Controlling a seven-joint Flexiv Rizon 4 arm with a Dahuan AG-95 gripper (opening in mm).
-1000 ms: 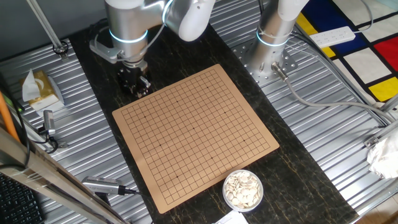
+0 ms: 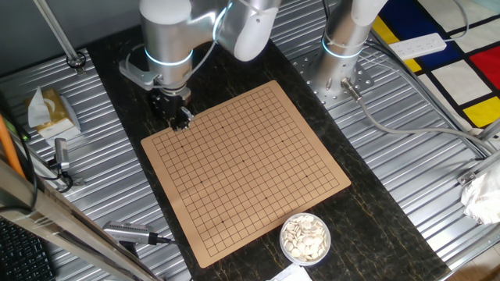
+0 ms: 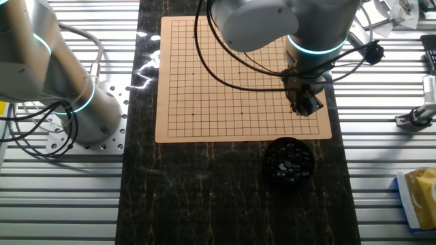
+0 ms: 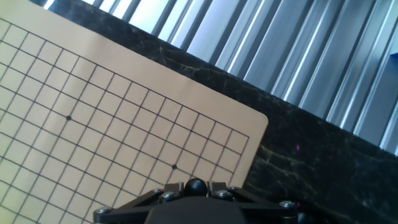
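Observation:
In the wrist view, my gripper is shut on a round black stone held between its fingertips. Exterior view 1 has the gripper over the upper-left edge of the tan grid board; the stone cannot be made out there. In exterior view 2 the gripper appears in front of the board's near right part. No stones show on the visible part of the board. A black bowl of black stones sits just off its near edge, and a clear bowl of white stones stands by the opposite edge.
The board lies on a dark marbled mat over slatted metal. A tissue box and a small clamp-like device are off to the side. Cables hang from the arm. Much of the mat is bare.
Across the last second my arm and gripper have shifted a little right and down in exterior view 1, further in over the board's edge. The board and white stones stay put.

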